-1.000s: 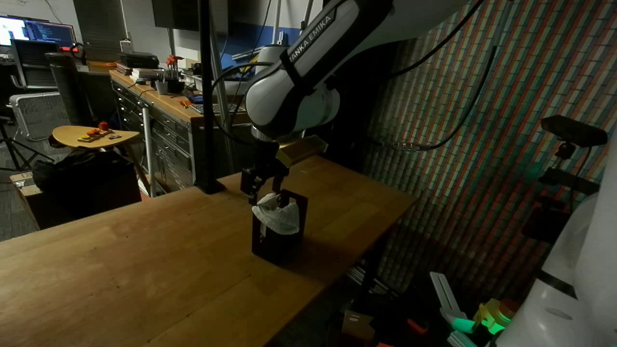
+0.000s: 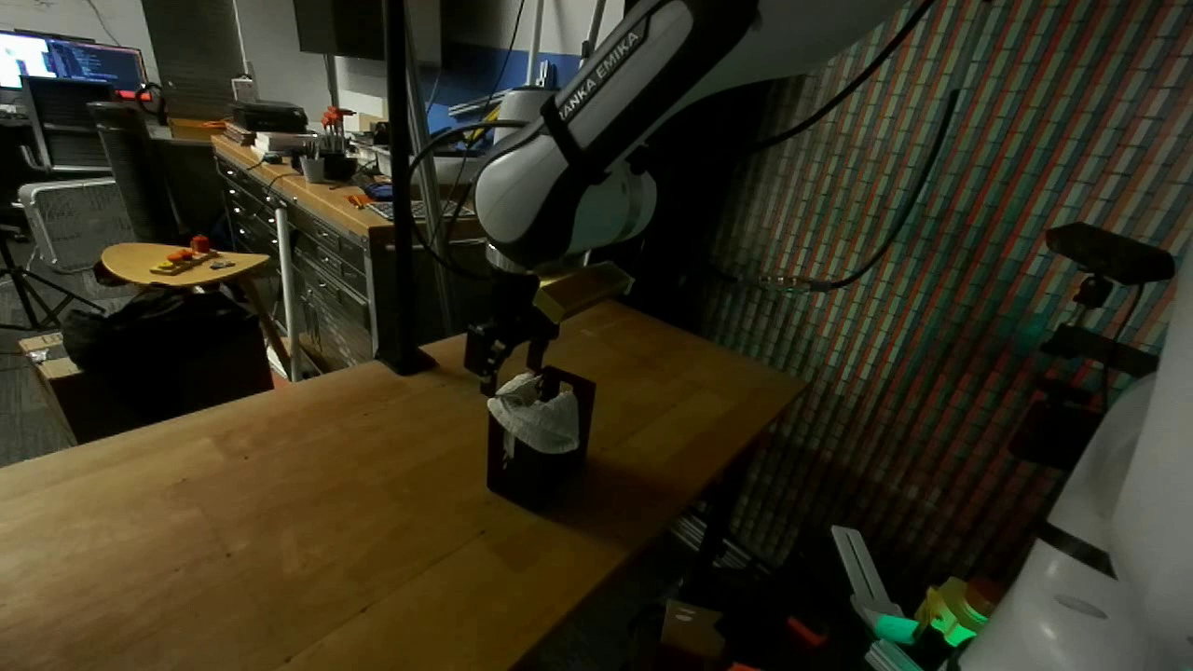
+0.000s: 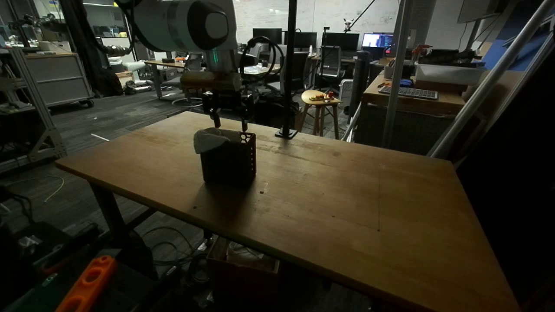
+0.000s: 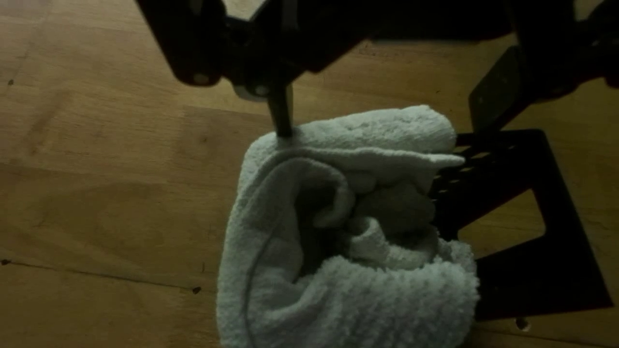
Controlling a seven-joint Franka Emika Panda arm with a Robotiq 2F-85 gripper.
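A crumpled white towel (image 4: 371, 301) bulges out of a black box with cut-out sides (image 4: 563, 255) and drapes over part of its rim. In exterior view 2 the box (image 3: 229, 169) stands upright on the wooden table, the towel (image 3: 210, 139) hanging over its left side. My gripper (image 3: 231, 126) is open just above the rim, one finger to either side of centre. From the wrist, one finger (image 4: 281, 116) appears at the towel's edge and the other finger (image 4: 496, 98) over the box rim; whether either touches cannot be told.
The wooden table (image 3: 333, 182) is otherwise bare, with wide free room to the right of the box in exterior view 2. A black post (image 2: 397, 224) rises from the table's back edge near the arm.
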